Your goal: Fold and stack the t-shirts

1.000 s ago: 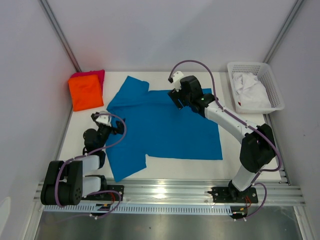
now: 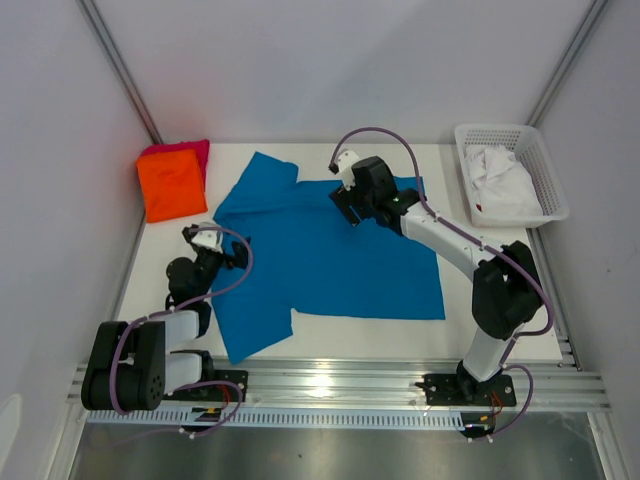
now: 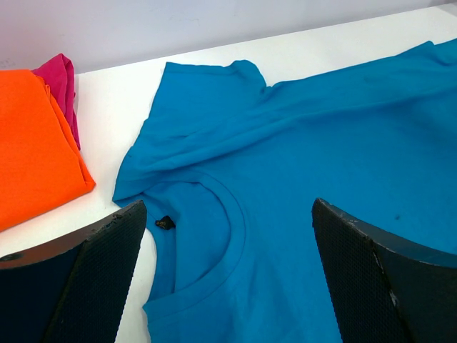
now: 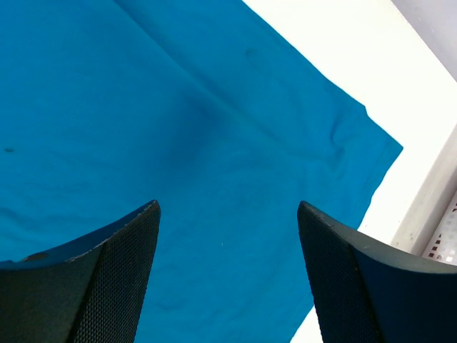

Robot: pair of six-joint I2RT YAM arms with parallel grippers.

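Observation:
A blue t-shirt [image 2: 330, 270] lies spread across the table, its sleeves at the left, with a folded-over band along its upper left part. My left gripper [image 2: 237, 252] hangs open over the shirt's left part; in the left wrist view its fingers frame blue cloth with creases and a small dark tag [image 3: 164, 223]. My right gripper [image 2: 349, 205] stands open above the shirt's upper right part; the right wrist view shows mostly flat cloth [image 4: 221, 164] between its fingers. Folded orange [image 2: 171, 186] and magenta [image 3: 61, 75] shirts lie stacked at the back left.
A white basket [image 2: 541, 170] holding white cloth stands at the back right. The bare white table [image 2: 400, 345] shows along the front edge and around the blue shirt. Walls border the table at back and sides.
My right arm has shifted slightly, its gripper moving a little to the left and its elbow to the left too. The left arm and the shirts look unchanged.

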